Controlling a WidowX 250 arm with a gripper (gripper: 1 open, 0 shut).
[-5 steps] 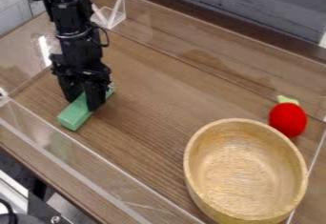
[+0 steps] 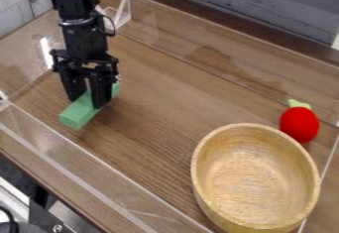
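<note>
My gripper (image 2: 87, 86) is at the left of the camera view, low over the wooden table, shut on a green block (image 2: 82, 114) that reaches out toward the lower left beneath the black fingers. The fingers hide part of the block's upper end.
A large pale yellow bowl (image 2: 255, 177) sits at the front right. A red tomato-like object (image 2: 299, 125) with a light green top lies at the right. The middle and back of the table (image 2: 185, 58) are clear.
The gripper and green block have shifted slightly toward the back of the table, up in the view. The bowl and red object have not moved.
</note>
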